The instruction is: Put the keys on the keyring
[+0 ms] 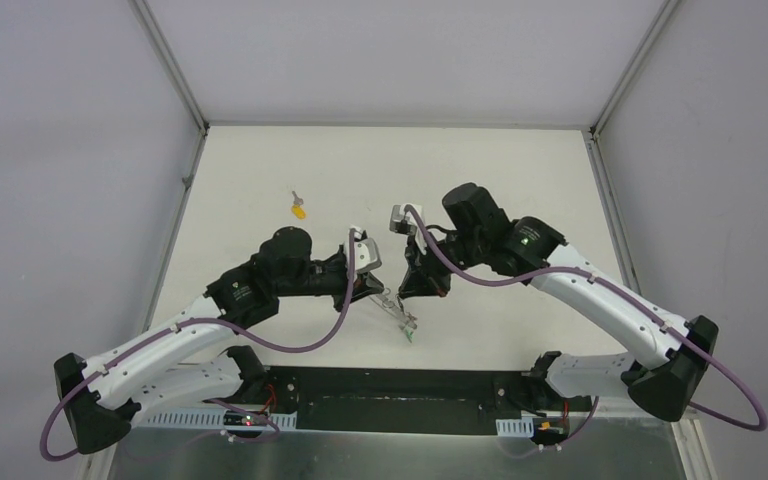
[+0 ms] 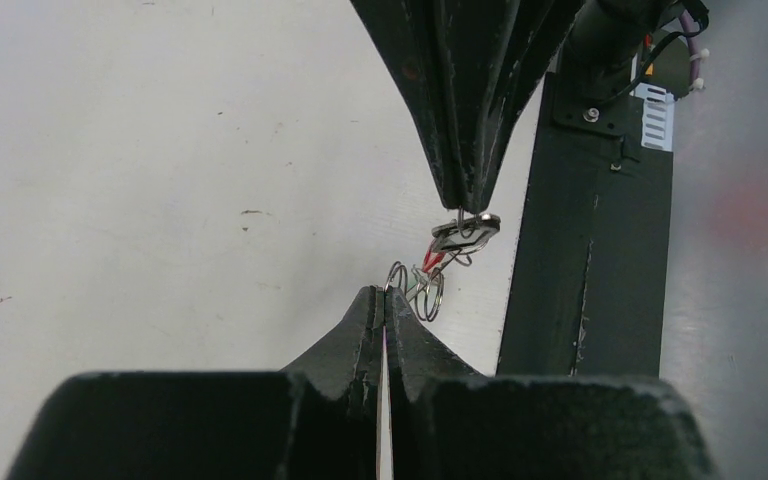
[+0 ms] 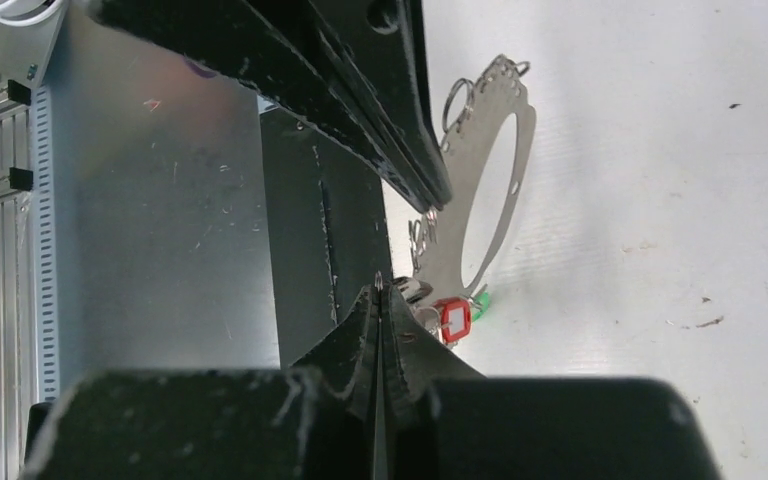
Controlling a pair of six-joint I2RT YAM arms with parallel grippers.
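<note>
A flat silver keyring plate [image 3: 490, 130] with small wire rings along its edge hangs tilted from my left gripper, which is shut on it. Red [image 3: 454, 320] and green [image 3: 481, 306] tags dangle at its lower end. My right gripper is shut, and a black-framed key tag hangs by its thin wire ring from its fingertips. In the left wrist view, this right gripper points down close to the plate's far end. Whether the key tag's wire ring touches a ring there cannot be told. The top view has both grippers close together, mid-table.
A key with a yellow tag [image 1: 298, 211] lies at the table's back left. The white table [image 1: 520, 330] is otherwise bare, bordered in front by a dark strip [image 1: 400, 385]. The two arms crowd the space around the plate.
</note>
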